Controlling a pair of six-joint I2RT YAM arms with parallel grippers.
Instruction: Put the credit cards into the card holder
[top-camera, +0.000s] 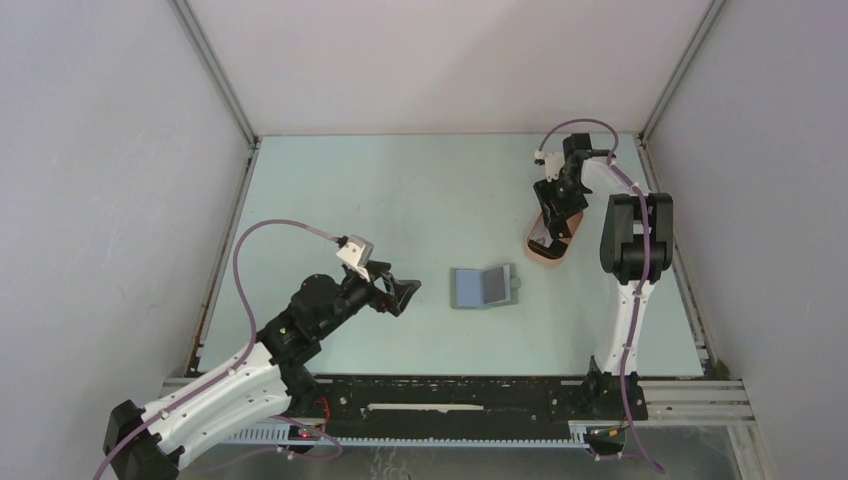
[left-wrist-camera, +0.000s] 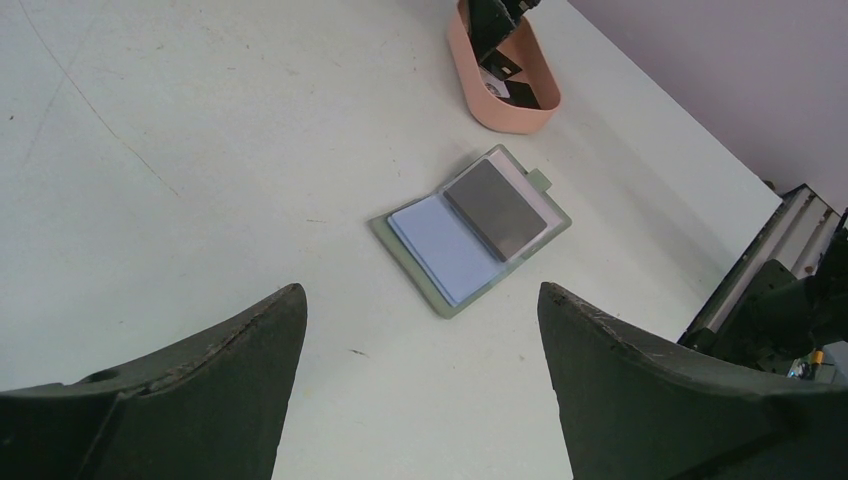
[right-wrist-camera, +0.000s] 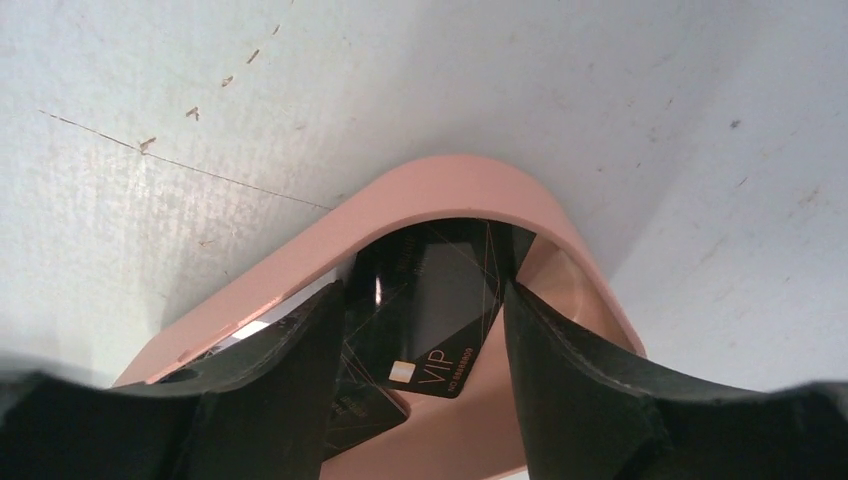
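The pink tray (right-wrist-camera: 470, 185) holds several dark cards. Among them, a black VIP card (right-wrist-camera: 425, 300) leans at its rounded end. My right gripper reaches into this tray, fingers parted, one on either side of the VIP card; whether they touch its edges I cannot tell. Another black card (right-wrist-camera: 362, 412) lies partly hidden behind a finger. On the table the card holder (top-camera: 468, 288) lies unfolded, with a pale blue panel and a dark grey one. My left gripper hovers to the left of the holder, open and empty.
The tray's raised rim surrounds the cards closely. Bare table (top-camera: 360, 190) stretches across the middle and far left. A small tab (left-wrist-camera: 538, 181) sticks out from the holder's edge. The right wall stands close beyond the right arm.
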